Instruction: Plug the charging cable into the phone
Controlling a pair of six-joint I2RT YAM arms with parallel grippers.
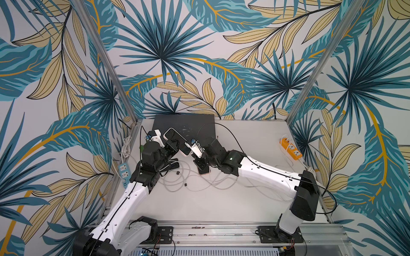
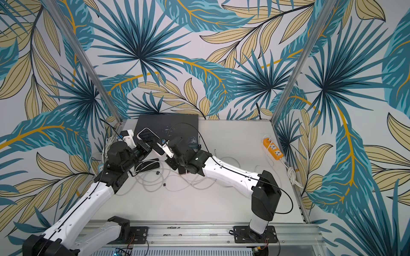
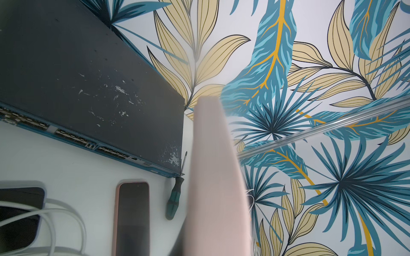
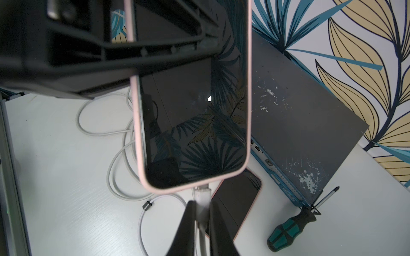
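Note:
A phone with a pink rim and dark screen [image 4: 192,128] is held up over the table, and my left gripper [image 1: 174,144] is shut on it. One black left finger [image 4: 179,57] crosses the screen in the right wrist view; in the left wrist view the phone [image 3: 217,179] is edge-on. The white cable plug [image 4: 202,199] meets the phone's bottom edge, a little metal showing between; how deep it sits is unclear. My right gripper has one finger on each side of the plug. Whether they press on it cannot be made out.
Below lies another pink-rimmed phone [image 4: 237,200], with loose white cable [image 4: 115,170] beside it. A dark flat box [image 4: 299,115] is at the back, a green screwdriver [image 4: 288,232] near its corner. An orange power strip [image 1: 291,148] stands at right. The table's front is clear.

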